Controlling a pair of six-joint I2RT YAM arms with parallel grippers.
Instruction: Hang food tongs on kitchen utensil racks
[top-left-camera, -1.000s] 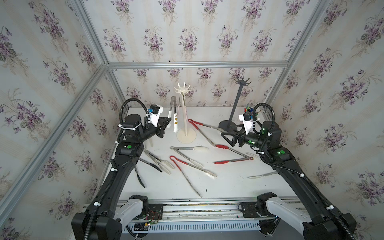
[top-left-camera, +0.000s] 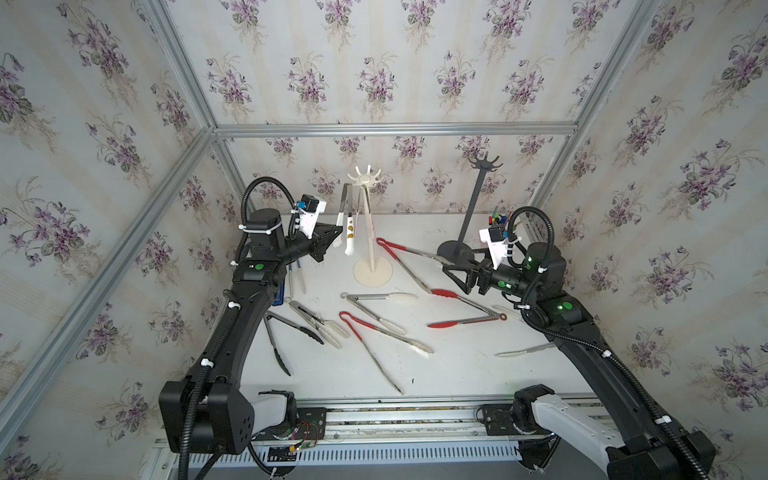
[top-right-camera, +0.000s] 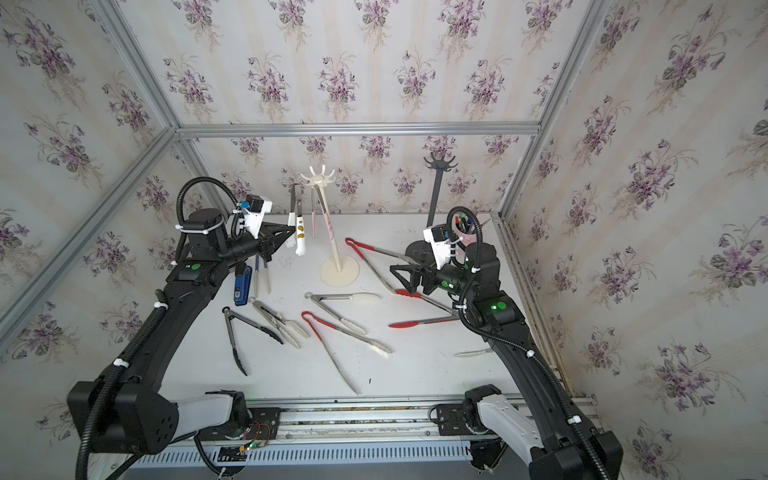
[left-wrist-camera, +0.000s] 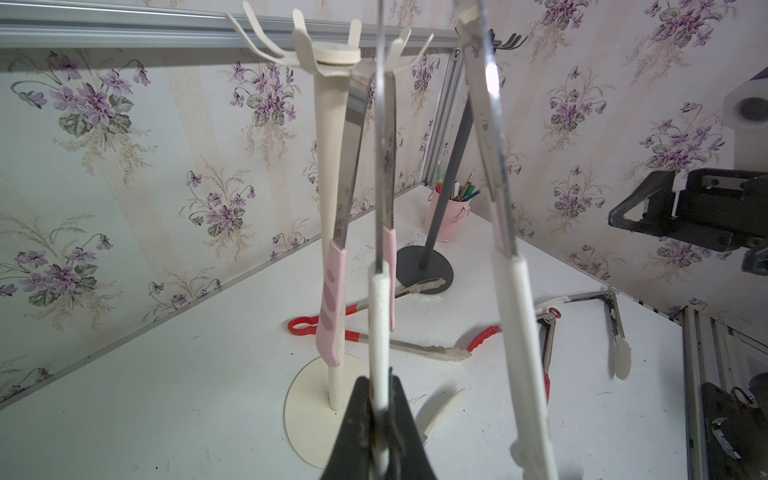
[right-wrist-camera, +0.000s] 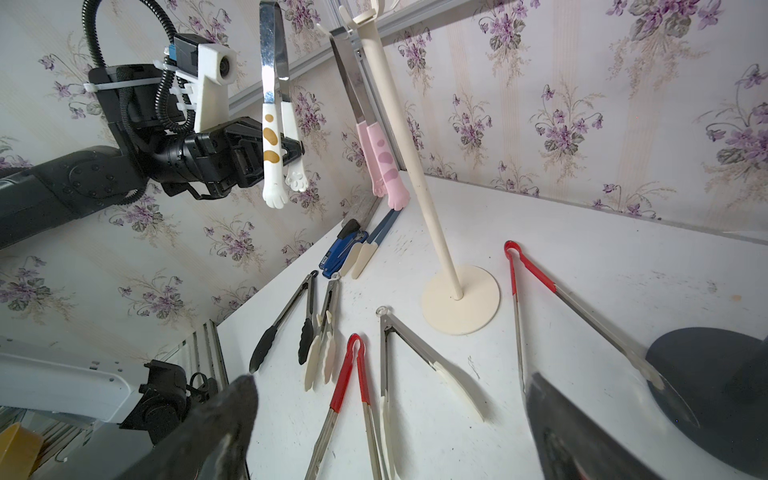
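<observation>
My left gripper (top-left-camera: 336, 233) is shut on the white-handled tongs (right-wrist-camera: 272, 152), whose spotted paw handles hang beside the cream rack (top-left-camera: 361, 224), slightly below its hooks. Pink-handled tongs (left-wrist-camera: 332, 304) hang on that rack. My right gripper (top-right-camera: 400, 273) stands open and empty above the table's right side. Several tongs lie on the white table (top-left-camera: 440, 368), among them red-handled ones (top-left-camera: 360, 328) and black ones (top-right-camera: 256, 324).
A dark rack (top-right-camera: 434, 192) with bare hooks stands at the back right beside a pink pencil cup (left-wrist-camera: 450, 216). A blue object (top-right-camera: 242, 284) lies at the left. Papered walls enclose the table.
My left gripper has shifted slightly toward the back with the white-handled tongs. The right arm is still.
</observation>
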